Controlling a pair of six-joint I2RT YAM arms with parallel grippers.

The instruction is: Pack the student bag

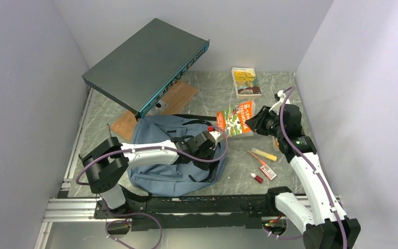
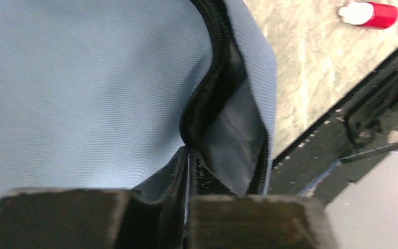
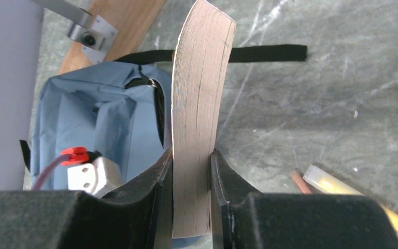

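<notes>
The blue bag [image 1: 160, 176] lies on the marble table, its black zipper [image 2: 207, 88] along an open edge. My left gripper [image 1: 206, 162] is down at the bag's right side; in the left wrist view its fingertips [image 2: 176, 166] meet the zipper edge, and whether they hold cloth is unclear. My right gripper [image 1: 254, 123] is shut on an orange book [image 1: 234, 116], seen page-edge-on as a pale block [image 3: 199, 114] in the right wrist view, held above the table beside the bag.
A yellow book [image 1: 246, 83] lies at the back. A glue stick [image 1: 264, 153], orange pencil [image 1: 256, 158], eraser pack [image 1: 268, 171] and red bottle [image 1: 257, 177] lie right of the bag. A dark metal case [image 1: 145, 67] overhangs the back left above a wooden board [image 1: 124, 124].
</notes>
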